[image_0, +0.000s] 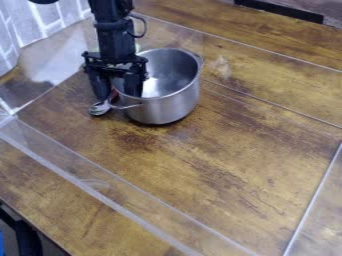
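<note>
A black robot gripper (115, 84) reaches down from the top left to the left side of a steel pot (166, 103) on the wooden table. A silver utensil (99, 108), perhaps a spoon, lies beside the pot's left side, just under the gripper, with a bit of red near it. The fingers overlap the pot's left rim and the utensil, so whether they are open, shut or holding either one is hidden.
The wooden table (227, 180) is clear to the right of and in front of the pot. Clear panel edges cross it at the left and right. A white curtain-like surface stands at the top left.
</note>
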